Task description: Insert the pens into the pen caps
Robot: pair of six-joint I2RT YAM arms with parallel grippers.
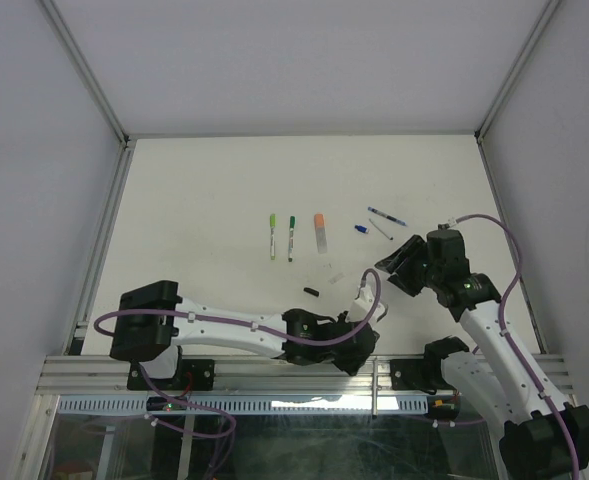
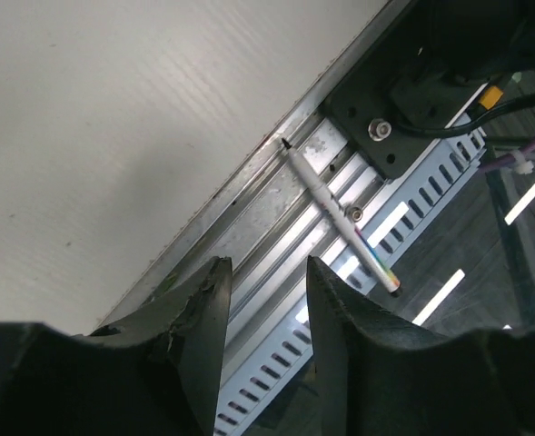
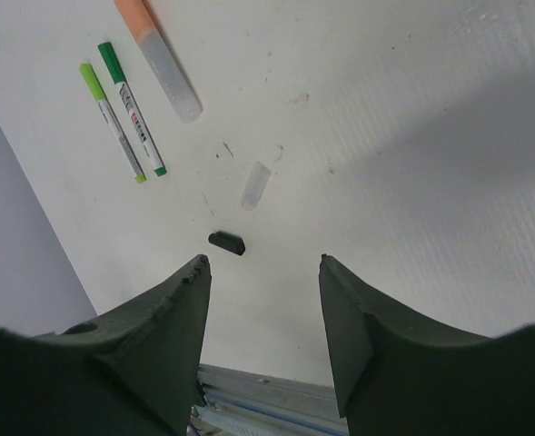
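Note:
A silver pen with a dark tip lies on the metal rail at the front edge, ahead of my open left gripper. My open right gripper hangs over the table, facing a small black cap and a clear cap. Farther off lie a light green pen, a dark green pen and an orange-and-clear object. In the top view, a blue pen, a white pen and a blue cap lie on the right.
The white table is bare at left and back. A metal rail with slotted strip runs along the front edge, beside black brackets. Grey walls enclose the sides and back.

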